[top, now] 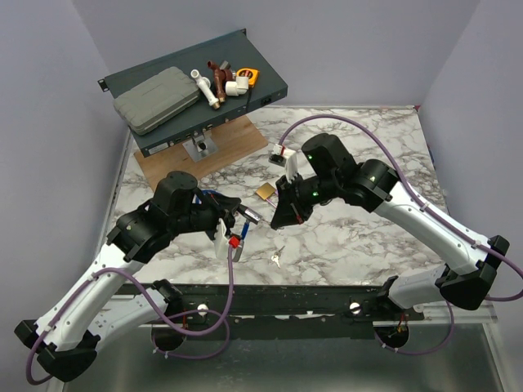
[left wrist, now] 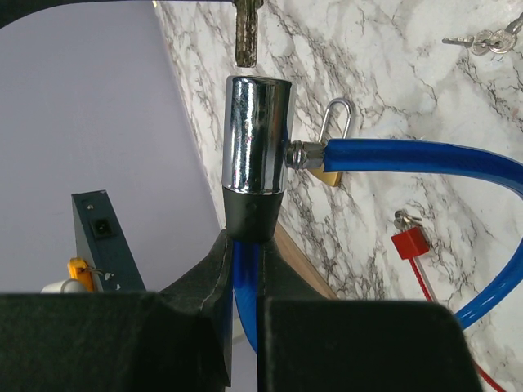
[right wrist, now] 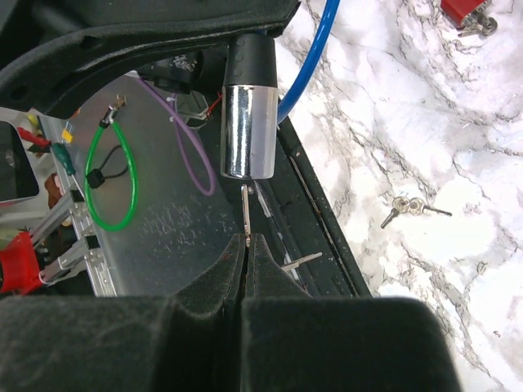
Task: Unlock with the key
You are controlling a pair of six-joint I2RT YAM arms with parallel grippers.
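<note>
A chrome lock cylinder (left wrist: 257,135) with a blue cable (left wrist: 409,155) is gripped at its black sleeve by my left gripper, shut on it. In the top view the cylinder (top: 248,214) points right, towards my right gripper (top: 276,224). That gripper is shut on a thin key (right wrist: 246,208), its blade sticking out past the fingertips. The blade's tip lies close to the cylinder's end face. A small gap shows between key (left wrist: 246,37) and cylinder (right wrist: 248,131) in both wrist views. The keyhole itself is hidden.
On the marble table lie a brass padlock (left wrist: 330,176), a red lock (left wrist: 410,242) with a red cable, and loose keys (right wrist: 415,206). A dark shelf (top: 265,69) bearing a grey case and pipe fittings stands at the back left. The table's right side is clear.
</note>
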